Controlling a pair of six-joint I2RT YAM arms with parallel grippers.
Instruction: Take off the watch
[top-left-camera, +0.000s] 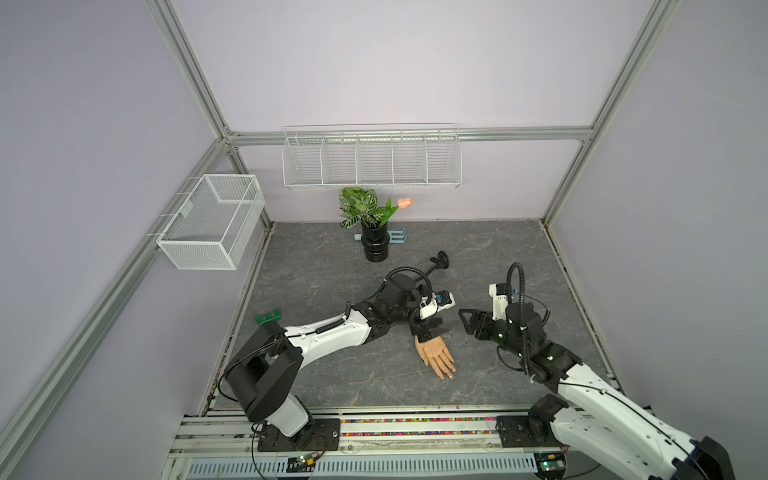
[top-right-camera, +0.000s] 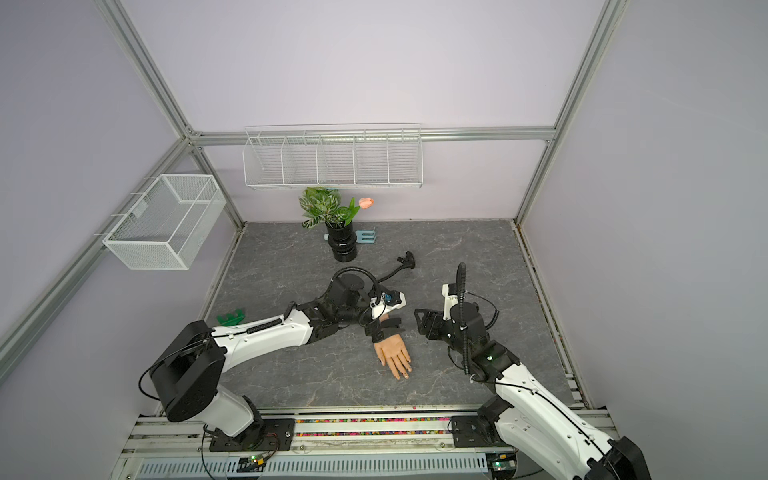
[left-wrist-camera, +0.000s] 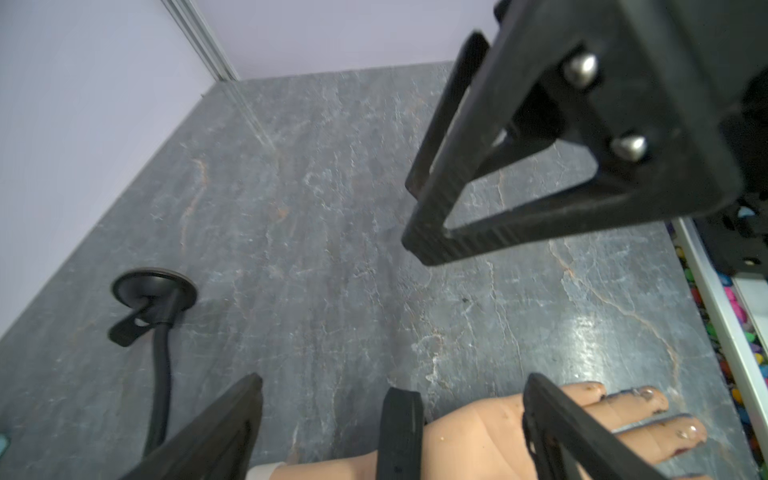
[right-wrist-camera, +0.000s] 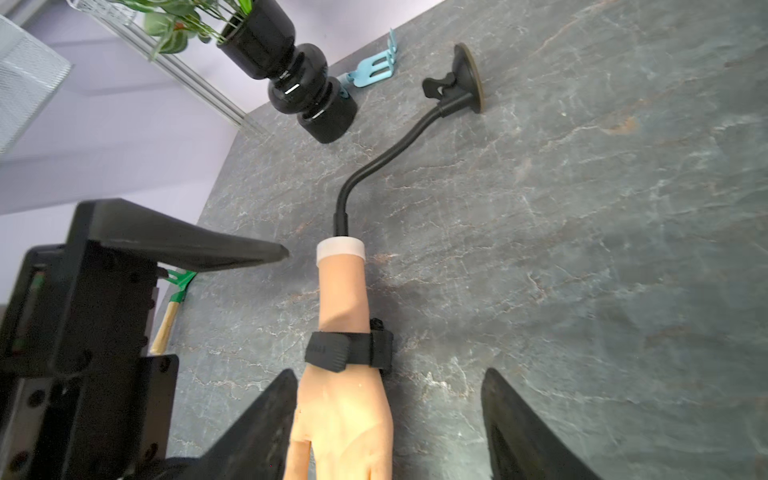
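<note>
The black watch (right-wrist-camera: 352, 349) is still around the wrist of the tan model hand (right-wrist-camera: 344, 408), its strap closed as far as I can tell. My left gripper (top-left-camera: 429, 323) hovers over the wrist in the top left view, hiding the watch there. Its fingers (left-wrist-camera: 212, 432) are spread apart with nothing between them; the strap shows upright below in the left wrist view. My right gripper (top-left-camera: 466, 316) is held off to the right, apart from the hand. In the right wrist view its fingers (right-wrist-camera: 254, 428) are also parted, holding nothing.
A black flexible stalk (right-wrist-camera: 376, 160) runs from the forearm to a suction base (right-wrist-camera: 464, 80) on the table. Further back stand a black vase (top-left-camera: 375, 244) with plants and a blue fork tool (top-left-camera: 397, 237). Open table lies right of the hand.
</note>
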